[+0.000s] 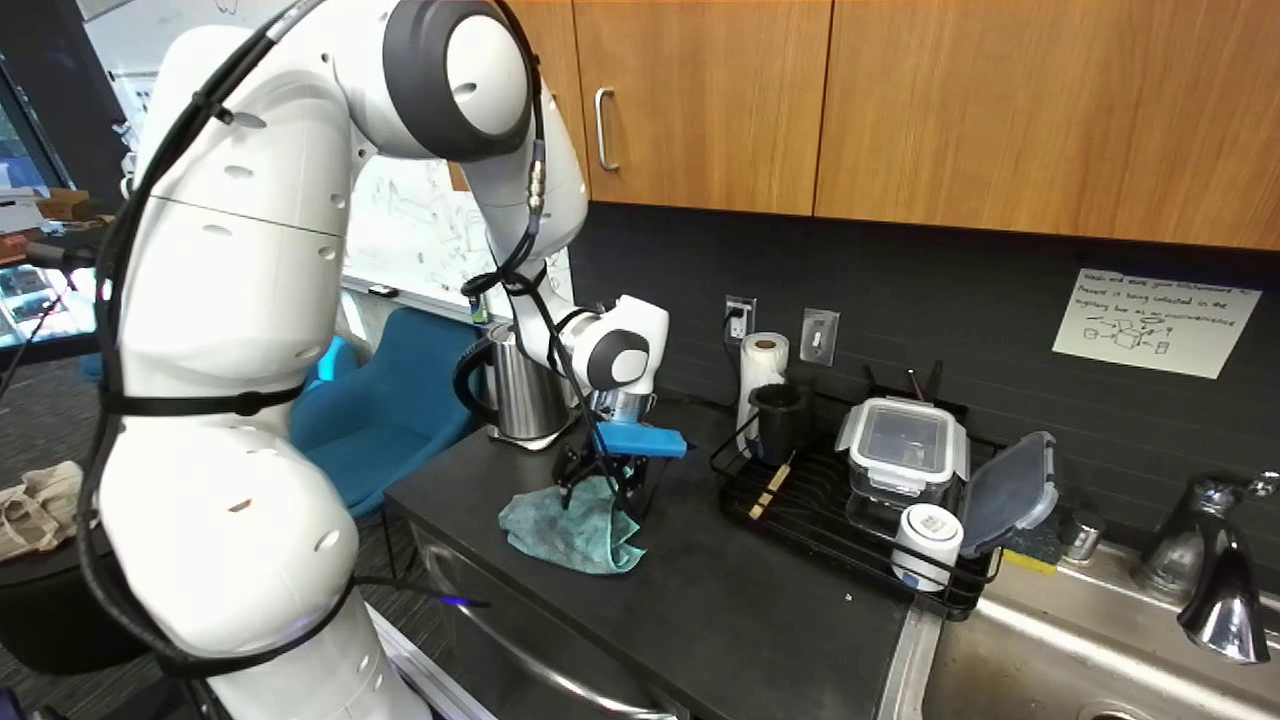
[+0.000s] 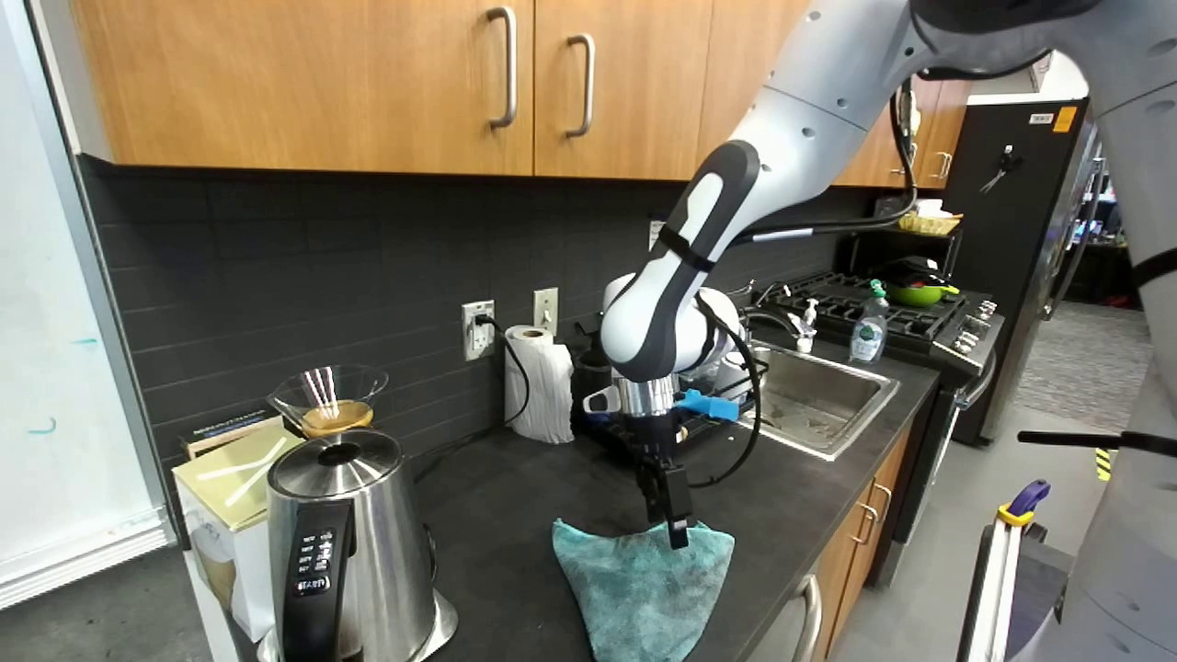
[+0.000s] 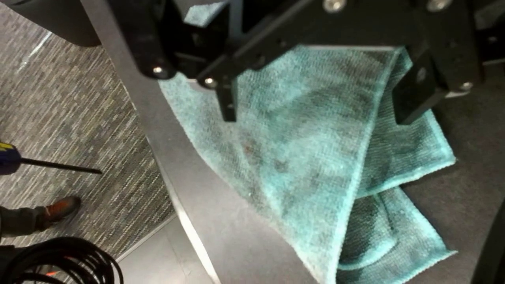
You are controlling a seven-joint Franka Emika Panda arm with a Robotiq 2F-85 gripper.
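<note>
A teal cloth (image 1: pixel 573 532) lies folded and rumpled on the dark counter near its front edge. In the wrist view the cloth (image 3: pixel 303 142) spreads beneath my gripper, with a folded edge running down its right side and corners sticking out to the right. My fingers stand wide apart with nothing gripped between them; both fingertips hang over the cloth. From the second exterior view, the gripper (image 2: pixel 675 530) points down at the far part of the cloth (image 2: pixel 643 585). Whether the tips touch the fabric I cannot tell.
A steel kettle (image 1: pixel 524 390) stands at the counter's left end. To the right are a paper towel roll (image 1: pixel 761 378), a black dish rack (image 1: pixel 828 528) with containers, and the sink (image 1: pixel 1056 642). Bare counter (image 1: pixel 744 588) lies between the cloth and the rack.
</note>
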